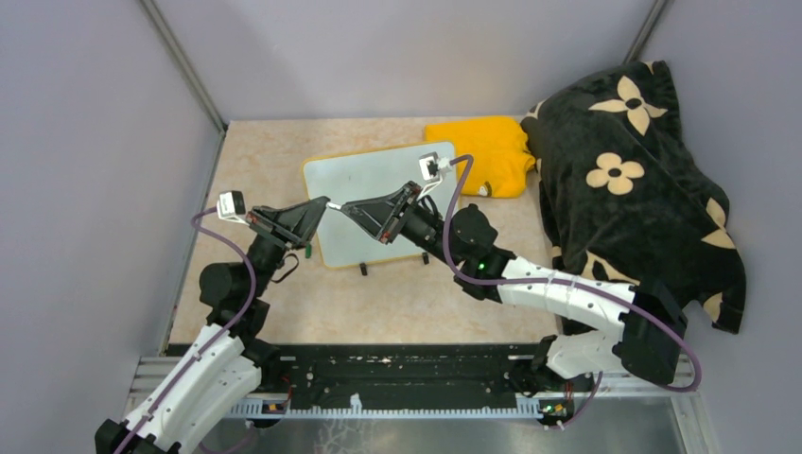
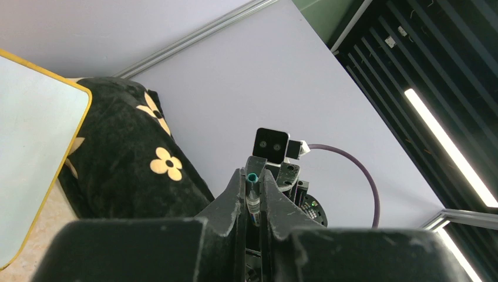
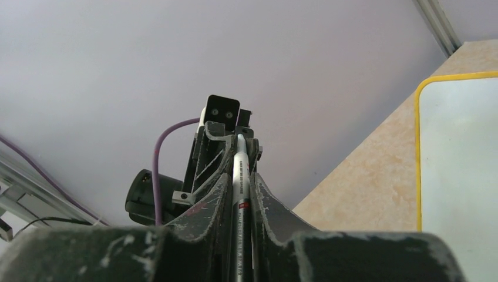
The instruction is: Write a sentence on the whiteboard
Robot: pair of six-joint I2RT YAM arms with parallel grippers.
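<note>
A white whiteboard (image 1: pixel 378 161) with a yellow rim lies on the table, also at the right of the right wrist view (image 3: pixel 458 153). Above it both grippers meet tip to tip at a white marker (image 1: pixel 334 206), held level between them. My left gripper (image 1: pixel 322 206) is shut on one end, which shows a teal tip in the left wrist view (image 2: pixel 252 183). My right gripper (image 1: pixel 347 207) is shut on the other end; in the right wrist view the printed barrel (image 3: pixel 241 173) runs between its fingers toward the left gripper.
A yellow cloth (image 1: pixel 487 142) lies behind the board's right corner. A dark flowered blanket (image 1: pixel 624 218) fills the right side. Small dark objects (image 1: pixel 364 269) sit at the board's front edge. Bare table shows at left and front.
</note>
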